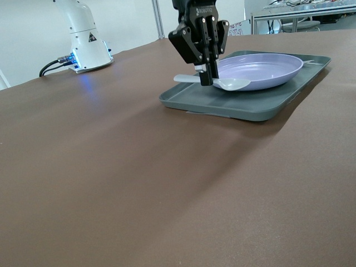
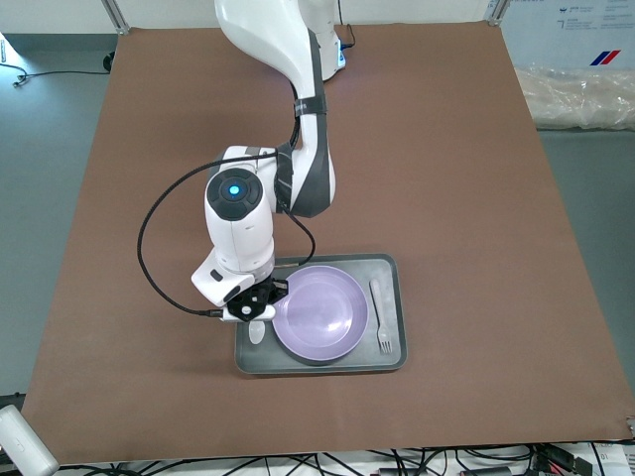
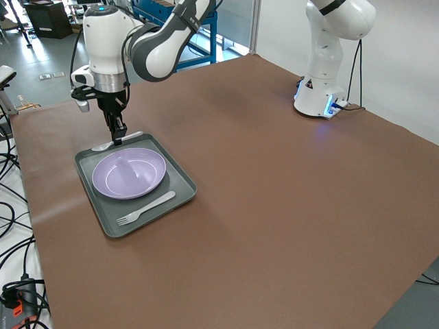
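A grey tray [image 3: 164, 199] holds a lilac plate [image 2: 319, 312] and a white fork [image 2: 383, 327] to the plate's right in the left view, and my gripper holds a white spoon [image 1: 233, 84] just above the other side. My black gripper [image 1: 207, 75] points down at that spoon's side of the tray; in the top view its fingertips are at the spoon's handle, and in the right view it [image 3: 117, 137] is just beyond the plate. The fingers are shut on the spoon. In the left view the arm's head hides the gripper.
The brown table [image 2: 476, 198] is clear around the tray. My own white arm base [image 1: 89, 53] stands apart, against a wall. Cables [image 3: 14, 247] crowd the strip beside the table's edge.
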